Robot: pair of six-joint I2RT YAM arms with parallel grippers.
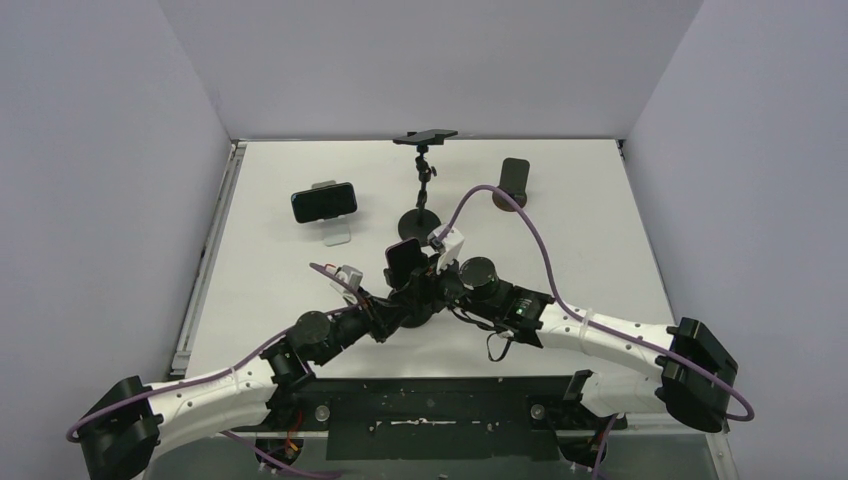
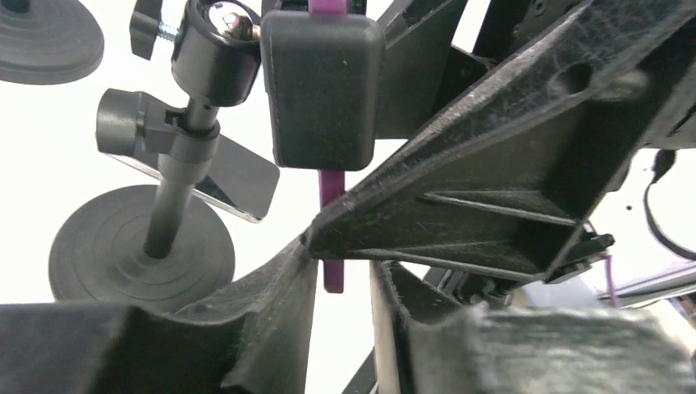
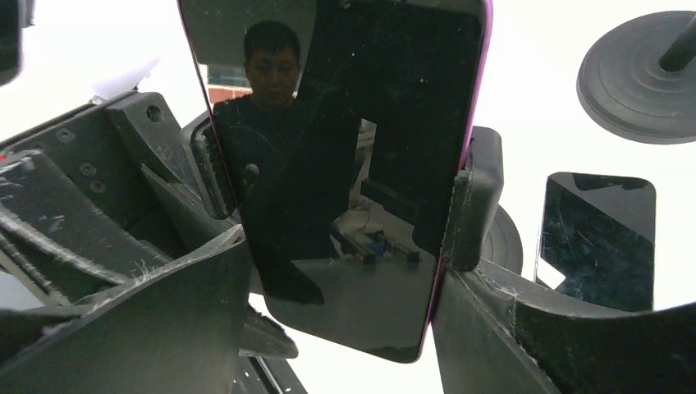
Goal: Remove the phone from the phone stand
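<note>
A black phone with a purple edge (image 3: 353,164) stands steeply in the holder, its dark screen facing the right wrist camera. Black clamp pads (image 3: 480,197) press on both its long sides. Below the pads, my right gripper is shut on the phone's lower part, a finger at either edge. In the left wrist view, the phone's purple edge (image 2: 330,193) shows side-on behind a clamp pad (image 2: 324,94). My left gripper is partly open around the line of the phone's lower end; contact cannot be told. The phone stand's round base (image 2: 107,263) rests on the table.
Another phone (image 3: 599,238) lies flat near the stand. A second phone on a white stand (image 1: 324,203) is at the left, a tall black stand (image 1: 421,180) behind, and a small stand (image 1: 514,178) at the right. The table's left front is clear.
</note>
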